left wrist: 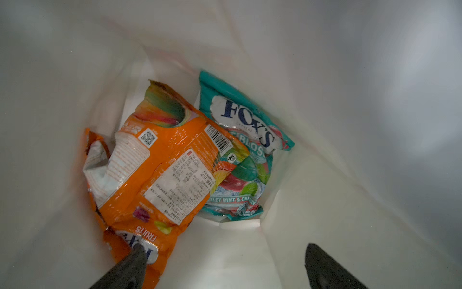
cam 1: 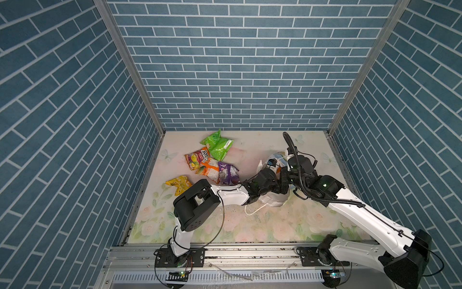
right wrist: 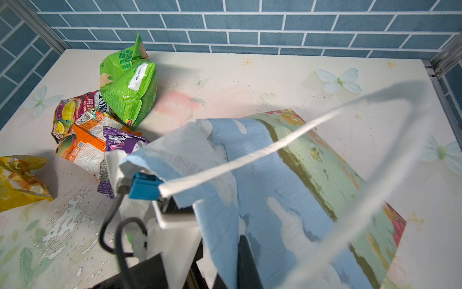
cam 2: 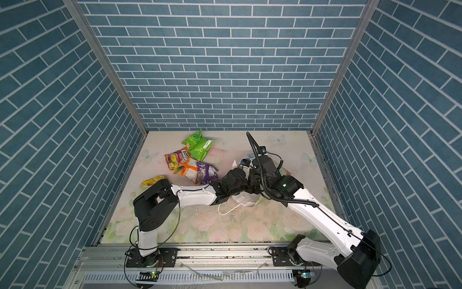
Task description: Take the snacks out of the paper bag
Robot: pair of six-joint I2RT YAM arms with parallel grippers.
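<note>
In the left wrist view my left gripper stands open inside the paper bag (left wrist: 365,96), above an orange Fox's pack (left wrist: 158,178) and a teal Fox's pack (left wrist: 240,125), with nothing between its fingers. In the right wrist view my right gripper is at the bag's blue printed rim (right wrist: 259,178), shut, its fingertips mostly hidden by the paper. Snack packs lie outside on the table to the left: green (right wrist: 127,86), red (right wrist: 67,110), orange-white (right wrist: 84,149), purple (right wrist: 120,142) and yellow (right wrist: 21,183).
The table (cam 1: 259,226) has free room at the back right and along the front. Tiled walls close it in at the back and sides. Both arms are close together over the bag, and a white handle (cam 1: 255,209) lies at its front.
</note>
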